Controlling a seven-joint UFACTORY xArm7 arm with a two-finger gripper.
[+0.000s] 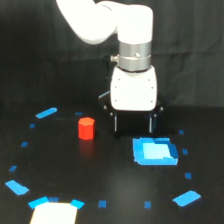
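A red block [86, 128] stands on the black table, left of centre. To its right and raised above the table, my gripper [132, 130] points down with its two dark fingers [152, 123] spread wide. Nothing shows between them, and the block is outside the left finger, apart from it. A blue square [138, 151] with a pale middle lies right of centre, just below and right of the gripper in the view.
Blue tape strips and small blue marks dot the table, among them a strip [187, 198] at the lower right. A cream-coloured object [53, 213] is cut off by the bottom edge. Much of the central front surface is bare.
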